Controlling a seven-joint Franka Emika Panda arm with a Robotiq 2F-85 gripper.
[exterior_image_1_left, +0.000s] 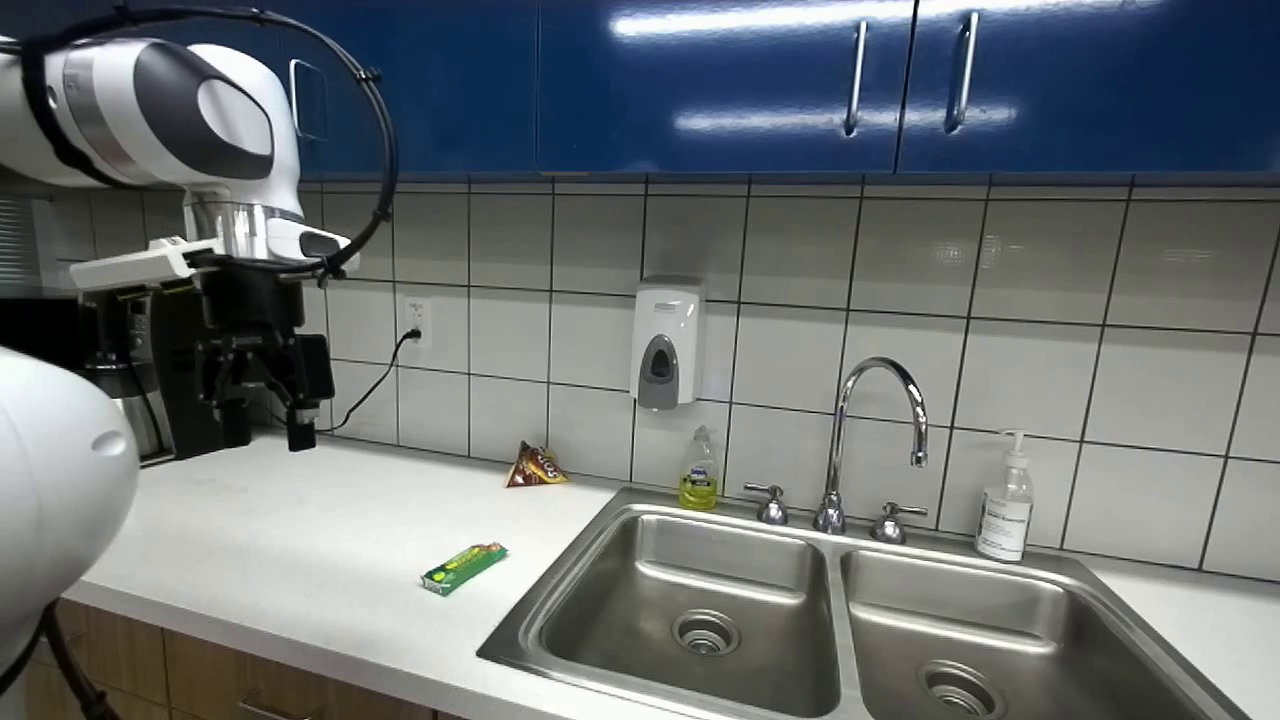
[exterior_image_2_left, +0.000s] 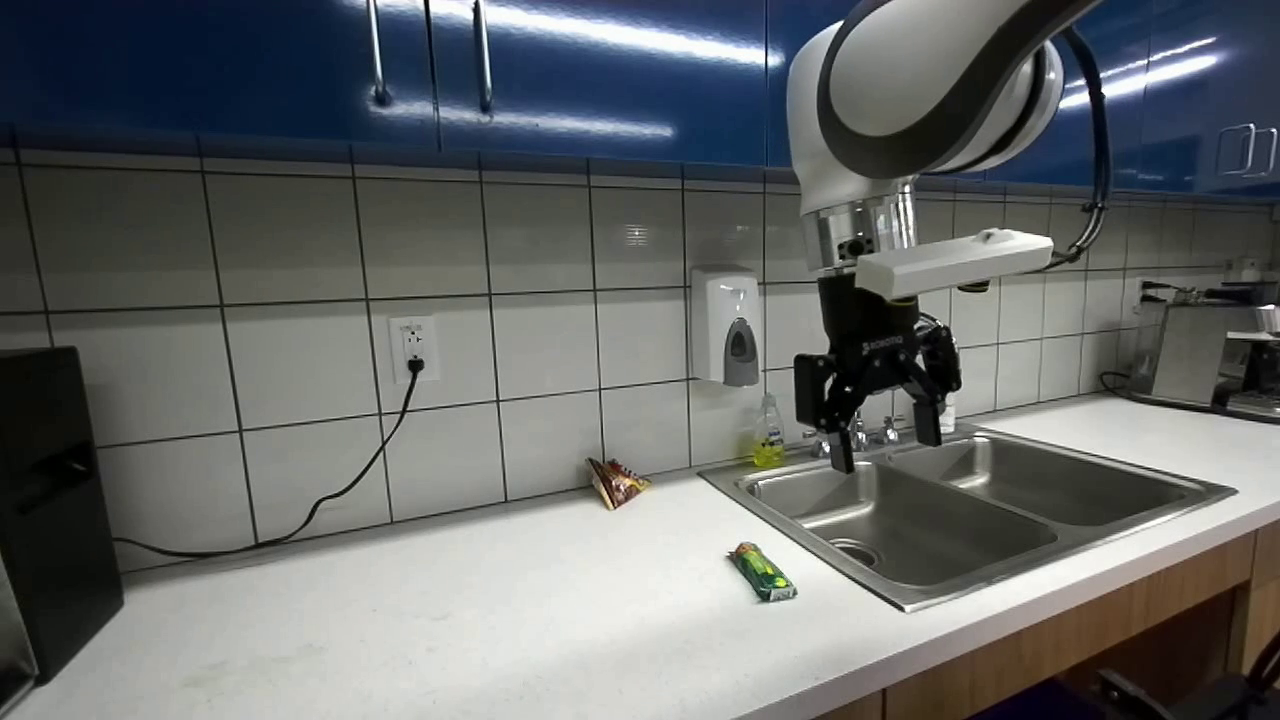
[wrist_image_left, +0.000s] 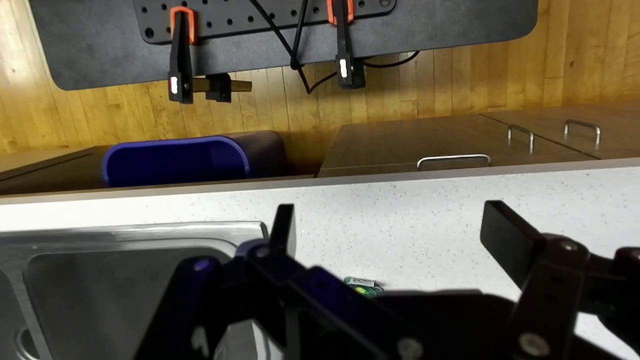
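Observation:
My gripper (exterior_image_1_left: 269, 439) hangs above the white counter, its black fingers spread and nothing between them. A green packet (exterior_image_1_left: 464, 569) lies flat on the counter left of the sink, well below gripper height. The second exterior view also has the gripper (exterior_image_2_left: 885, 446) up in the air, with the green packet (exterior_image_2_left: 762, 572) beneath and to its left. From the wrist, only one end of the green packet (wrist_image_left: 363, 285) shows, the rest being covered by the gripper's body. A brown snack bag (exterior_image_1_left: 535, 466) stands by the tiled wall, apart from the gripper.
A steel double sink (exterior_image_1_left: 828, 564) with a tall faucet (exterior_image_1_left: 837, 444) takes up the right. At its back edge stand a yellow soap bottle (exterior_image_1_left: 698, 470) and a pump bottle (exterior_image_1_left: 1005, 504). The counter left of the green packet is clear.

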